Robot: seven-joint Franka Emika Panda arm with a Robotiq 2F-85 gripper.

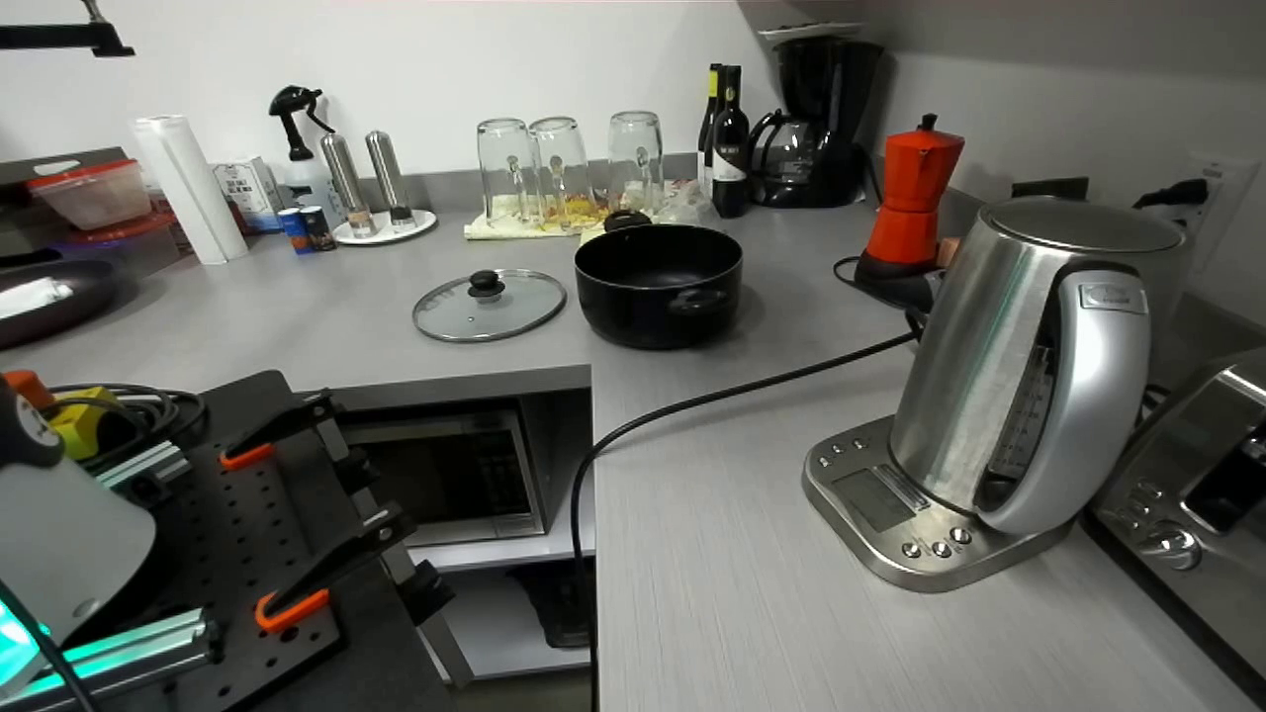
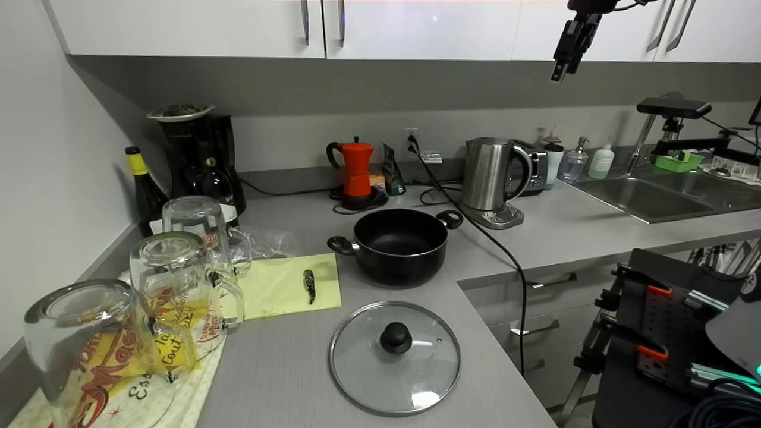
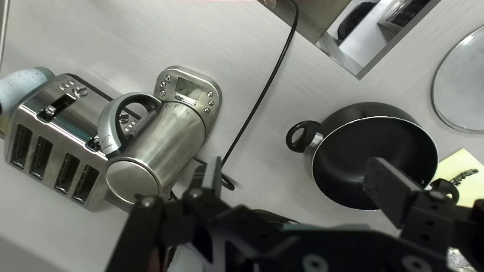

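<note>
High above the counter, in exterior view 2, hangs my gripper, near the upper cabinets. The wrist view shows the gripper open, its two fingers wide apart with nothing between them. A black two-handled pot stands uncovered on the counter by the inner corner, and its inside looks empty. Its glass lid with a black knob lies flat beside it, knob up. The steel kettle sits upright on its base. No object is touching the fingers.
A black cable crosses the counter between pot and kettle. A red moka pot stands against the wall, and a toaster is beside the kettle. Upturned glass mugs rest on cloths. Counter space in front of the kettle is clear.
</note>
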